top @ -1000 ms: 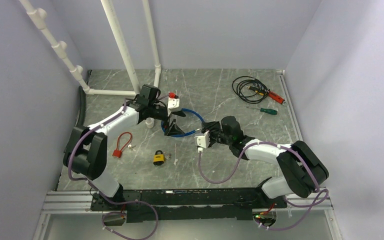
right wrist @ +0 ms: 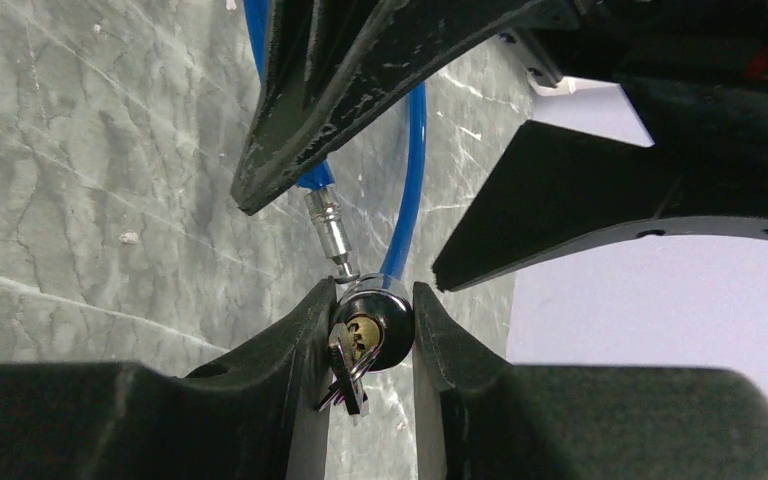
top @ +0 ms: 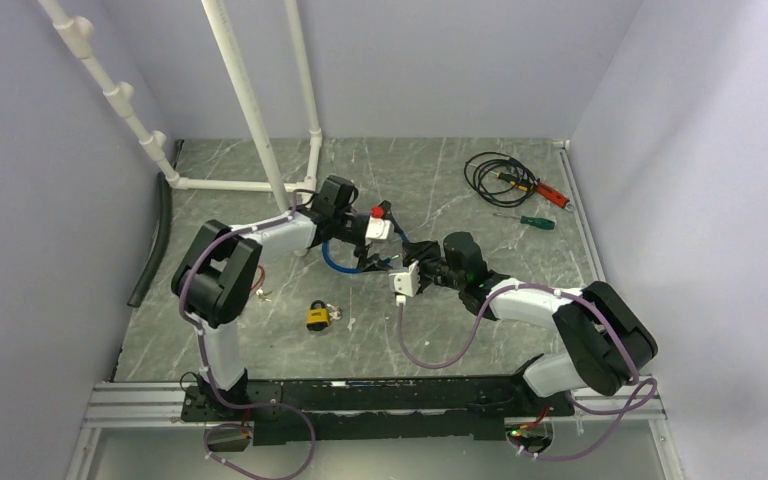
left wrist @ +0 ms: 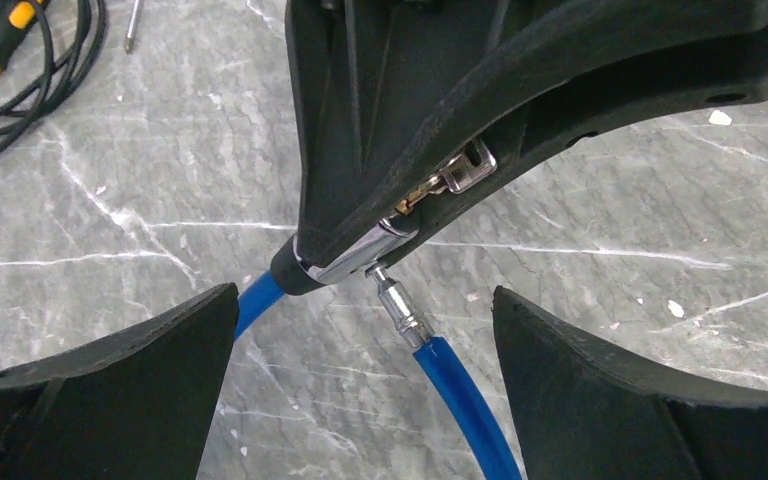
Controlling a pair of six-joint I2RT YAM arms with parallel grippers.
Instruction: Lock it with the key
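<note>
My right gripper is shut on the chrome lock cylinder (left wrist: 360,254) of a blue cable lock. A key (left wrist: 472,165) stands in the cylinder's brass core. At the cylinder's side is the metal tip (left wrist: 400,308) of the cable's other end; how deep it sits cannot be told. My left gripper is open, its fingers (left wrist: 110,385) wide apart with the blue cable (left wrist: 465,400) between them and neither finger touching it. From the right wrist view, the left fingers (right wrist: 345,95) reach in just above the cylinder.
A yellow padlock (top: 317,317) with keys lies front left, and a red cable lock (top: 259,280) is partly hidden by the left arm. White pipes (top: 250,100) rise behind that arm. A black cable coil (top: 485,180) and a green screwdriver (top: 537,222) lie at back right.
My left gripper has moved right across the blue loop, up to the right gripper, staying open. The left arm now covers part of the red lock. The right arm has not moved.
</note>
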